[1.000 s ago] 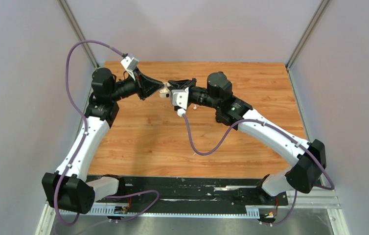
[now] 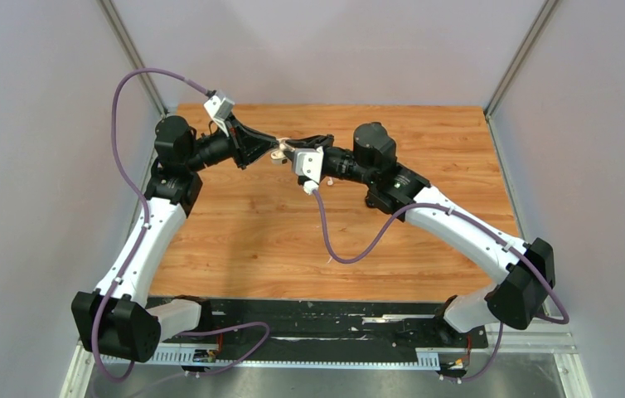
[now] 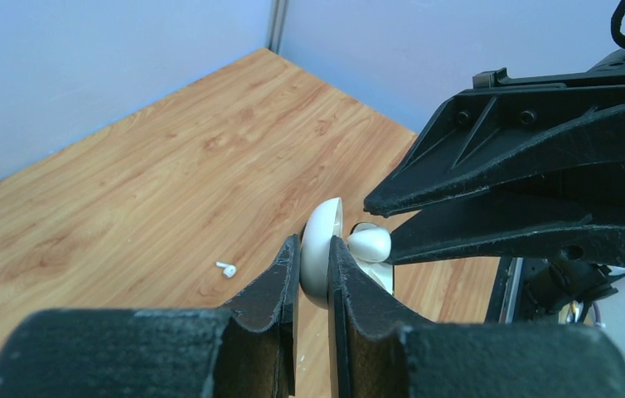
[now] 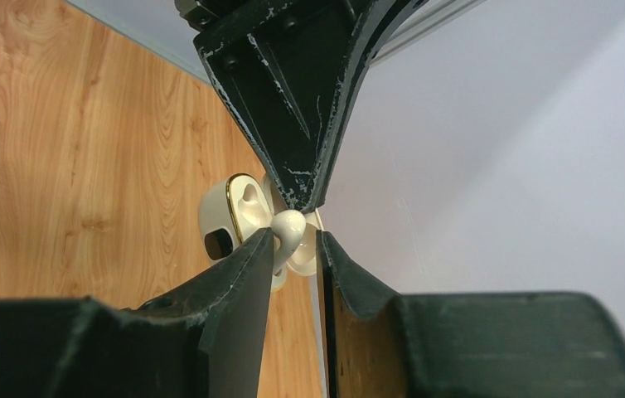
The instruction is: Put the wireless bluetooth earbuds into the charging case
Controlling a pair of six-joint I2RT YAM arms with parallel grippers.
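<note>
My left gripper is shut on the white charging case, which is held in the air with its lid open; in the right wrist view the case shows gold trim and a hollow cavity. My right gripper is shut on a white earbud, whose rounded head sits just in front of the case, close to its cavities; whether it touches cannot be told. In the top view both grippers meet above the table, left of centre.
A second white earbud lies loose on the wooden table below. The table around it is mostly clear. Side walls bound the workspace.
My right gripper has shifted very slightly to the right in the top view compared with a second ago. The left arm looks unchanged.
</note>
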